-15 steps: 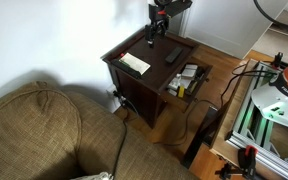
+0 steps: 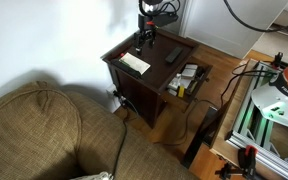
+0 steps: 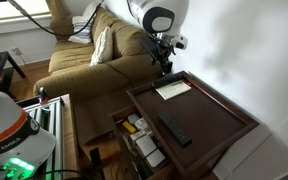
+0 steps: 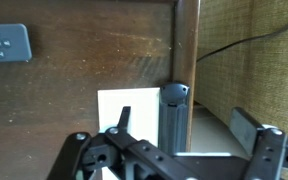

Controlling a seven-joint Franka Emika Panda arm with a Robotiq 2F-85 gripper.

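My gripper is open, its two fingers wide apart in the wrist view, nothing held. Below and between them lies a narrow black object (image 4: pixel 173 120), beside a white sheet of paper (image 4: pixel 129 108) on the dark wooden cabinet top (image 4: pixel 94 55). The gap between fingers and black object cannot be judged. In exterior view 2 the gripper (image 3: pixel 167 68) hangs over the cabinet's far end by the paper (image 3: pixel 173 90). A grey remote (image 4: pixel 6 43) rests farther along the top. It also appears in exterior view 2 as a dark remote (image 3: pixel 174 129).
An open drawer (image 3: pixel 136 146) with several small items juts from the cabinet front. The brown sofa (image 2: pixel 59 130) stands close to the cabinet's end. A raised rim (image 4: pixel 185 40) borders the top, whose middle is mostly clear.
In exterior view 1 my gripper has moved left and slightly down, nearer the paper's end of the cabinet. The paper, remote and drawer look unmoved.
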